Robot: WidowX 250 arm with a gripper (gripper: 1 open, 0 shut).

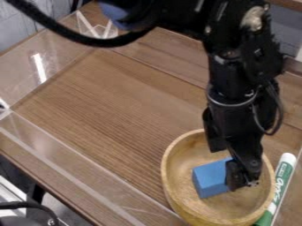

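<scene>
My black gripper (236,164) hangs from the top right over a yellow bowl (189,199) in the lower right, its fingertips down inside the bowl. It is open, with one fingertip at the right side of a blue block (210,181) on the bowl's floor. The fingers partly hide the block and the back of the bowl.
A white and green tube (278,192) lies along the bowl's right side. The wooden table (94,115) is clear to the left and behind, with a clear edging along its left. A cable crosses the top left.
</scene>
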